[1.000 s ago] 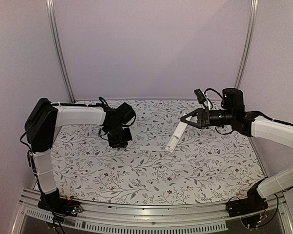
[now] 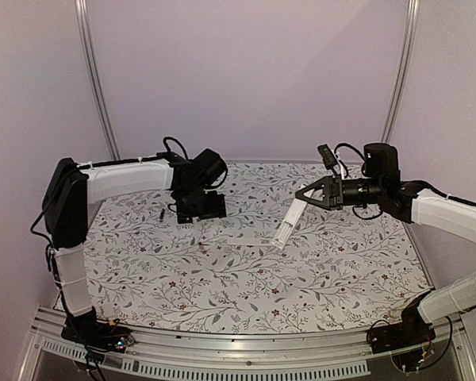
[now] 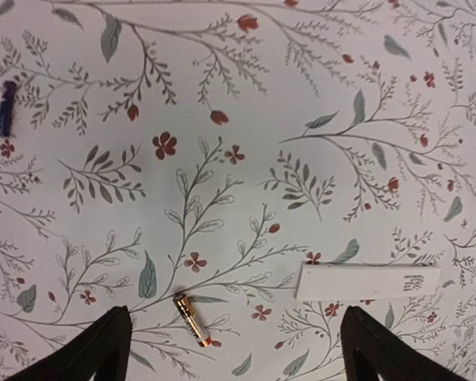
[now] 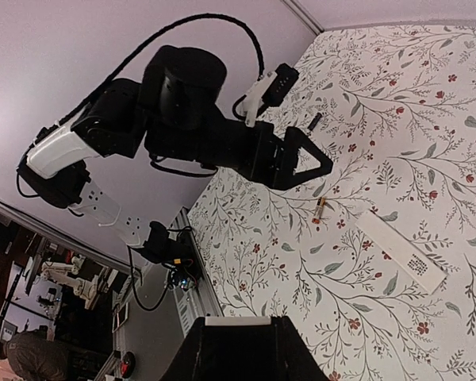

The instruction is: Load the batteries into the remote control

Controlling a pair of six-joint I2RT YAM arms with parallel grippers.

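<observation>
My right gripper (image 2: 308, 194) is shut on a white remote control (image 2: 287, 225), held tilted with its lower end downward; in the right wrist view only a sliver shows above the dark fingers. My left gripper hangs open above the table, nothing visible between its fingers. Below it lie a gold-and-black battery (image 3: 191, 319) and, farther back left, a dark battery (image 3: 6, 108). The white battery cover lies flat to the battery's right; in the right wrist view the same cover (image 4: 398, 249) shows beside the battery (image 4: 320, 209).
The flowered table surface (image 2: 246, 294) is clear at the front and back. Pale walls (image 2: 246, 79) enclose the back and sides, and a metal rail (image 2: 246, 361) runs along the front edge.
My left gripper has risen away from the table. The right gripper and remote have stayed still.
</observation>
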